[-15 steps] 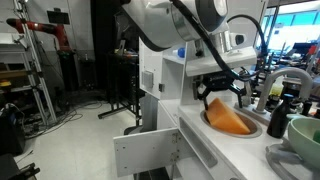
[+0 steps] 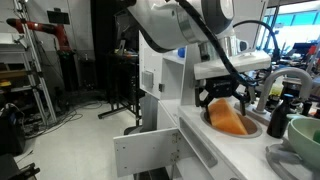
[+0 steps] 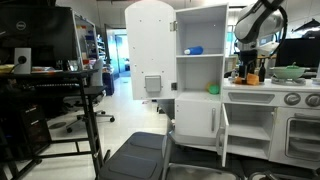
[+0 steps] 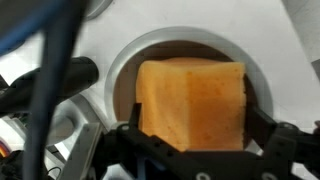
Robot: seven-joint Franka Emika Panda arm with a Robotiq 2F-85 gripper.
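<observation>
An orange, sponge-like block (image 4: 192, 95) lies in a round basin (image 4: 116, 72) set in the white counter. From the side, the orange block (image 2: 228, 120) is tilted, its upper part rising above the basin rim. My gripper is open directly over it, with one dark finger (image 4: 128, 135) near each side of the block. In exterior view 1 the gripper (image 2: 224, 102) reaches down to the block's top. Whether the fingers touch the block cannot be told. The block's lower end in the wrist view is hidden behind the gripper.
A curved faucet (image 2: 270, 88) and a black bottle (image 2: 279, 118) stand beside the basin. Nearer the camera is a green bowl (image 2: 306, 138). Below the counter, a white cabinet door (image 2: 143, 152) hangs open. White counter (image 4: 292, 75) is bare along the basin's left side.
My gripper has come down closer to the orange block, its fingers now lower around the block's top. The block has shifted in the basin, and the basin looks unmoved.
</observation>
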